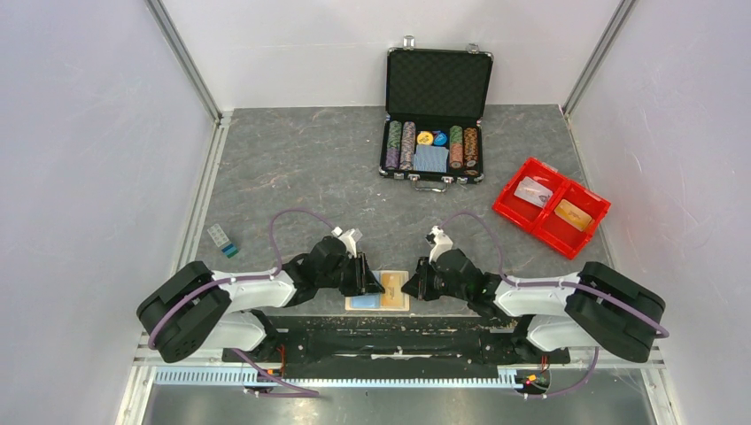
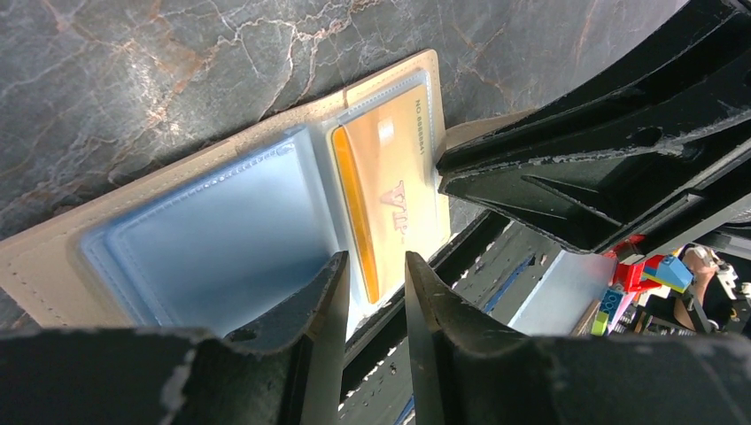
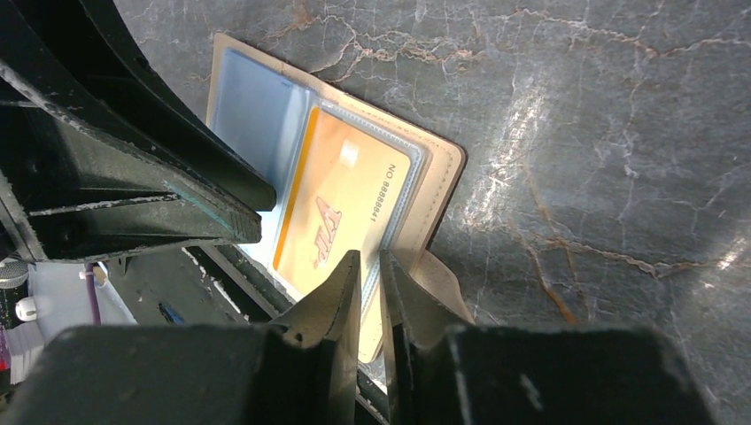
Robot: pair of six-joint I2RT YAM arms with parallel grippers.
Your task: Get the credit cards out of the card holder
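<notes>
The beige card holder [image 1: 404,305] lies spread open on the table's front edge. Its left pocket is pale blue [image 2: 221,239]. On the right, a yellow card [image 3: 341,190] with an orange stripe lies under the clear pocket. My left gripper is partly open over the holder's middle, near the yellow card's striped edge, nothing held. Slightly open, my right gripper has its tips close together over the yellow card's outer pocket edge. Whether those tips touch the plastic is hard to tell.
At the right, a red divided tray [image 1: 551,208] has a white card [image 1: 533,191] and a yellow card [image 1: 573,215] in separate compartments. An open chip case [image 1: 434,113] stands at the back. A small grey-and-teal object [image 1: 221,240] lies left. The table's middle is clear.
</notes>
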